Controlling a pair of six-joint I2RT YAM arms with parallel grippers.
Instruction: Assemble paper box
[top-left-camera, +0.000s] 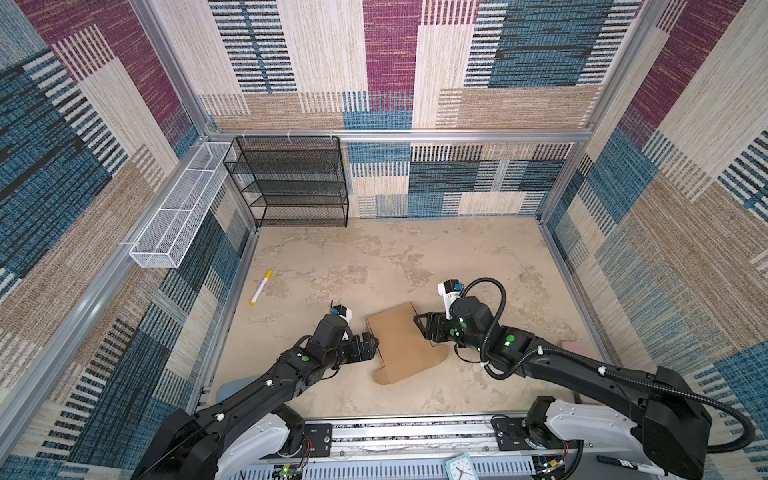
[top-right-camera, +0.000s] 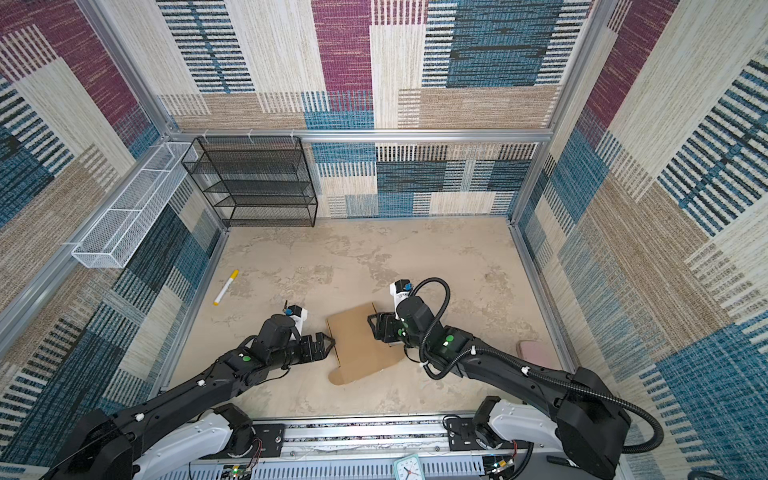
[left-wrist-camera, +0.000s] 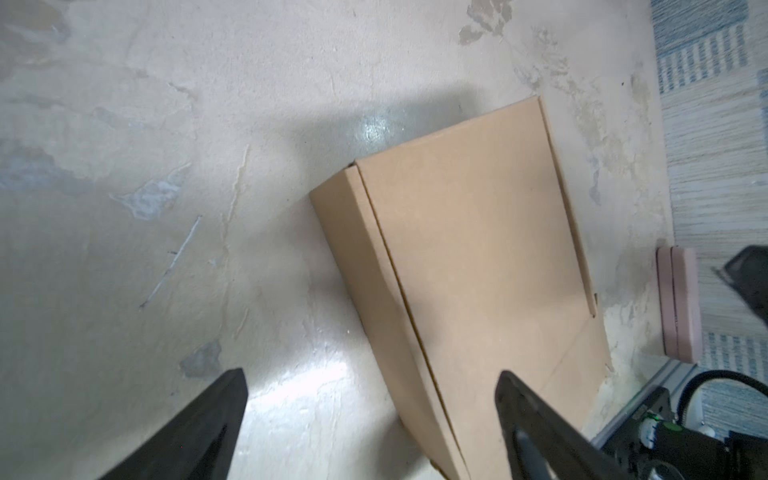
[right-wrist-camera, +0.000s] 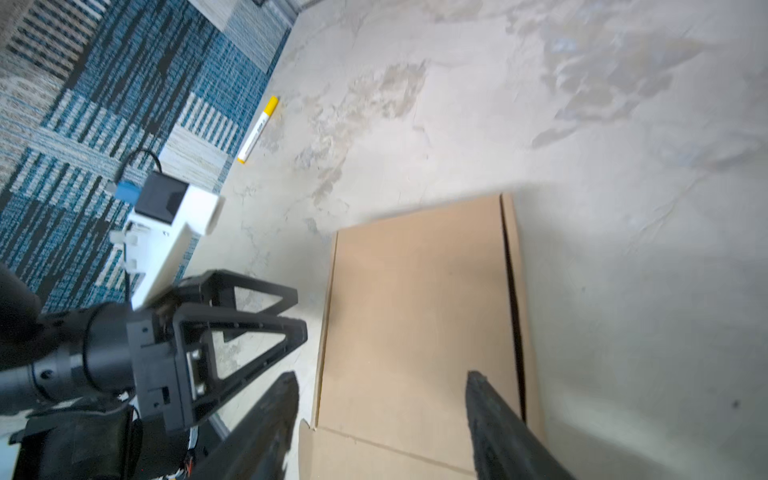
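A brown cardboard box lies on the table, its lid panel down over the top and its front flap sticking out toward the arms. At its left side my left gripper stands open; in the left wrist view the box's side wall and lid show, with nothing gripped. My right gripper is over the right part of the box, fingers apart and empty. A narrow gap runs between the lid and the side wall in the right wrist view. The inside is hidden.
A yellow-capped marker lies at the far left. Black wire shelving stands at the back left, and a white wire basket hangs on the left wall. A pink object rests at the right edge. The back table is clear.
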